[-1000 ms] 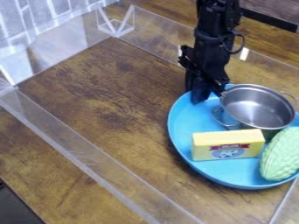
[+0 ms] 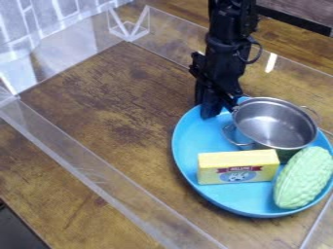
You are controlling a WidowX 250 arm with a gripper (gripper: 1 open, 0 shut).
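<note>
A black gripper (image 2: 212, 99) hangs at the far rim of a blue plate (image 2: 198, 139), its fingertips low at the rim, left of a steel pot (image 2: 274, 124); whether they are open or shut is hard to see. The plate also holds a yellow butter box (image 2: 237, 166) at the front and a pale green cabbage-like piece (image 2: 303, 179) at the right.
Bare wooden table (image 2: 104, 112) fills the left and middle. Clear plastic walls border the area on the left, back and front. A white tiled surface is at the back left.
The plate with the pot, box and green piece has shifted left and slightly toward the front, along with the gripper, which moved a little left.
</note>
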